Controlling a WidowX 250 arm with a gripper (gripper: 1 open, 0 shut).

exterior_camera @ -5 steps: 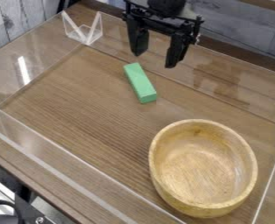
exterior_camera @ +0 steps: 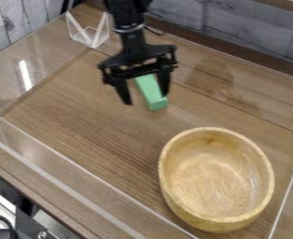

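Note:
My gripper [exterior_camera: 140, 73] hangs from the top of the camera view, lowered over the middle of the wooden table, with its dark fingers spread open. A green block [exterior_camera: 150, 93] lies on the table between and just behind the fingers, partly behind the wrist; whether the fingers touch it cannot be told.
A large tan oval bowl [exterior_camera: 216, 207] fills the lower right. Clear plastic pieces [exterior_camera: 87, 28] stand at the back left and at the left edge. The wooden table [exterior_camera: 75, 159] is otherwise clear at left and at back right.
My arm has come down from the back of the table toward the green block and turned, so the fingers now sit either side of it. The bowl has not moved.

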